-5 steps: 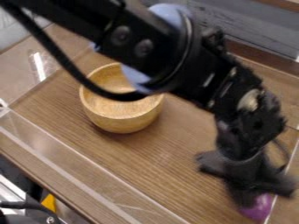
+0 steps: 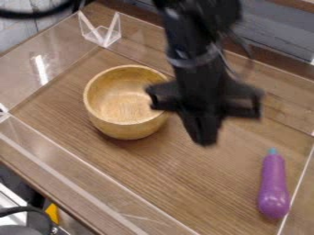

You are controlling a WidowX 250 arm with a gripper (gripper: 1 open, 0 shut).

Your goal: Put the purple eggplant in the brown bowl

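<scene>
The purple eggplant (image 2: 273, 187) lies on the wooden table at the right, its teal stem end pointing away from the camera. Left of centre stands the brown bowl (image 2: 113, 112), upright, with nothing visible inside. My black gripper (image 2: 211, 121) hangs blurred over the middle of the table, just right of the bowl's rim and well up and left of the eggplant. It is not touching the eggplant. Motion blur hides how far apart its fingers are. The arm covers part of the table behind.
A clear, angular wire-like object (image 2: 101, 29) stands at the back left. Black cables (image 2: 28, 218) and a yellow piece (image 2: 51, 213) sit off the near left edge. Bare table (image 2: 160, 188) lies between bowl and eggplant.
The arm has swung from the near right, over the eggplant, up and back toward the middle. The eggplant is now uncovered on the table. The bowl has not moved.
</scene>
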